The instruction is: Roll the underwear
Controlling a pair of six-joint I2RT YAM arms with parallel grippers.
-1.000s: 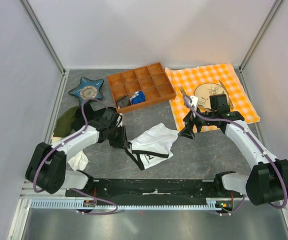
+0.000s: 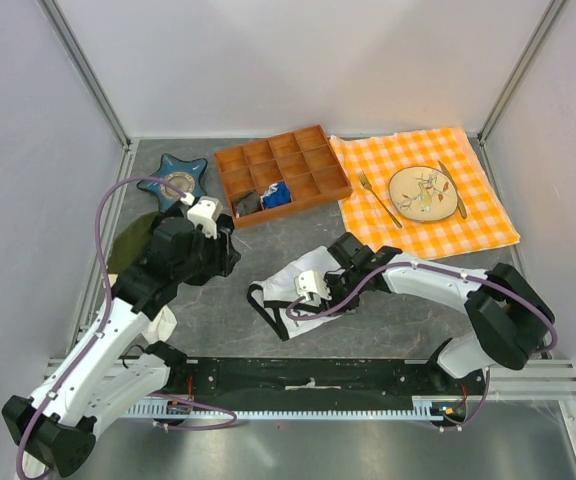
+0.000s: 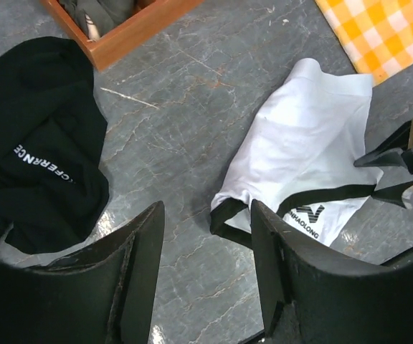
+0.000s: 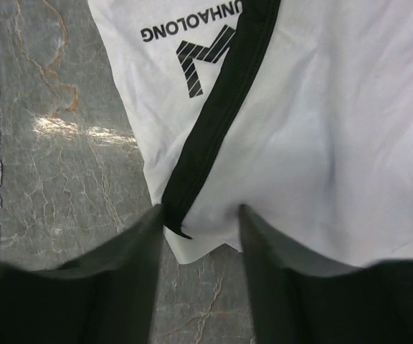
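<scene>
The white underwear with black leg hems [image 2: 306,275] lies on the grey table, partly folded over and lettering showing below. My left gripper [image 2: 230,262] is up to the left of it; in the left wrist view its fingers [image 3: 140,265] stand apart with nothing between them. My right gripper [image 2: 336,298] is over the garment's right side. In the right wrist view its blurred fingers [image 4: 131,258] are apart, around the end of a black band on the cloth. Whether they touch the cloth cannot be told.
Dark folded clothes [image 3: 41,136] lie at the left, below a blue star-shaped dish [image 2: 176,178]. A wooden compartment box [image 2: 298,165] holding rolled items stands at the back. Back right is an orange checked cloth [image 2: 368,150] with a plate [image 2: 425,193]. Bare table lies around the underwear.
My left gripper has drawn away from the underwear's left corner, up and to the left. The right gripper has swung from the upper right down over the garment's right side.
</scene>
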